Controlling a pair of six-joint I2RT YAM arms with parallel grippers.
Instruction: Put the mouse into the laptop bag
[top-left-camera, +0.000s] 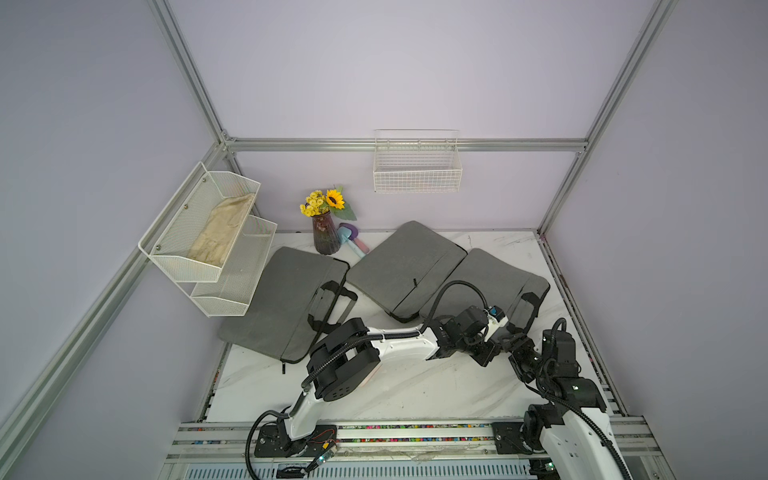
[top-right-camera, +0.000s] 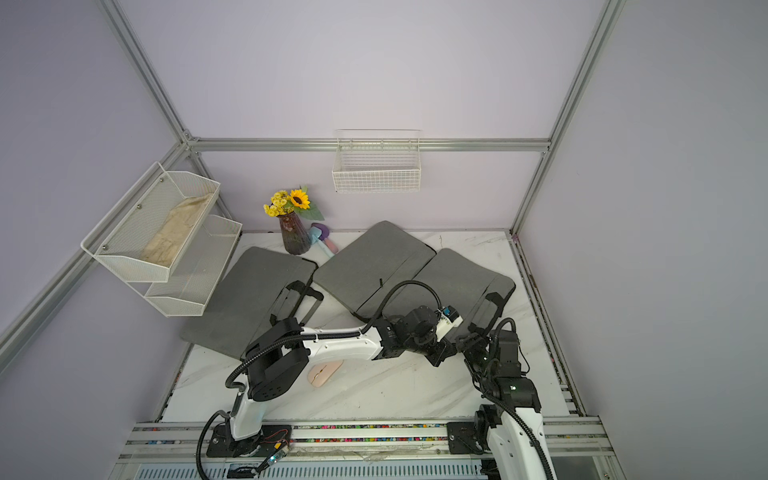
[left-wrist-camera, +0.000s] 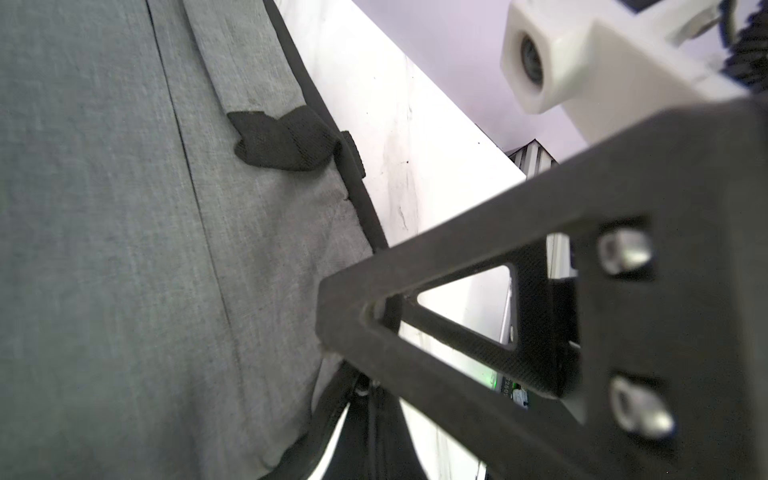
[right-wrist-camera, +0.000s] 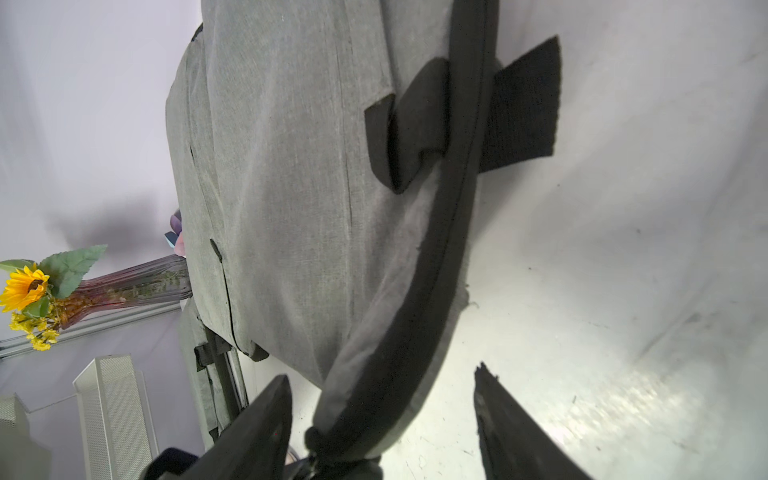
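A pale pink mouse (top-right-camera: 324, 372) lies on the table under my left arm, mostly hidden in the top left view. My left gripper (top-left-camera: 489, 352) is at the front corner of the right grey laptop bag (top-left-camera: 488, 284), shut at the bag's dark zipper edge; whether fabric is between its fingers is unclear. My right gripper stands open just beside it, the bag's zipped edge (right-wrist-camera: 432, 280) reaching down between its fingers.
Two more grey bags (top-left-camera: 404, 264) (top-left-camera: 276, 296) lie behind and at left. A vase of flowers (top-left-camera: 324, 232) stands at the back. White baskets (top-left-camera: 416, 180) hang on the walls. The front table is clear except for the mouse.
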